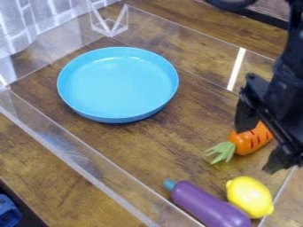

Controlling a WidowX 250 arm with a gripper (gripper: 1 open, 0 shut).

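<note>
My gripper (261, 133) is at the right edge, dark and open, its fingers on either side above a toy carrot (249, 139) with a green top. A yellow lemon (250, 197) lies below it at the bottom right, beside a purple eggplant (207, 205). A blue plate (119, 84) sits at the upper left.
The wooden surface (142, 152) is clear between the plate and the vegetables. Clear plastic walls border the left side, and a small blue object (7, 211) lies outside at the lower left.
</note>
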